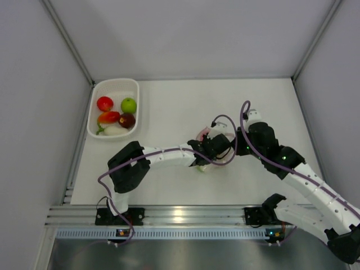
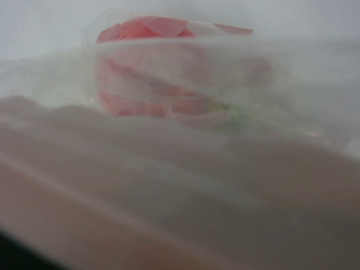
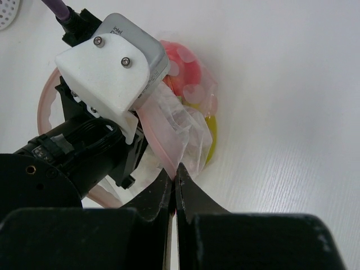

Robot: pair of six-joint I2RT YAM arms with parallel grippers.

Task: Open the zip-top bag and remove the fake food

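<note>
The zip top bag [image 3: 188,138] lies mid-table with red and yellow food showing through it. My right gripper is shut on the edge of the bag's top. My left gripper [image 1: 216,146] is down at the bag; in the right wrist view its housing covers part of it, and its fingertips are hidden. The left wrist view is filled with blurred translucent bag, with a red piece [image 2: 146,79] behind it. I cannot tell the left finger's state.
A white basket [image 1: 136,95] at the back left holds several pieces of fake food. The back and right of the table are mostly clear, bounded by grey walls.
</note>
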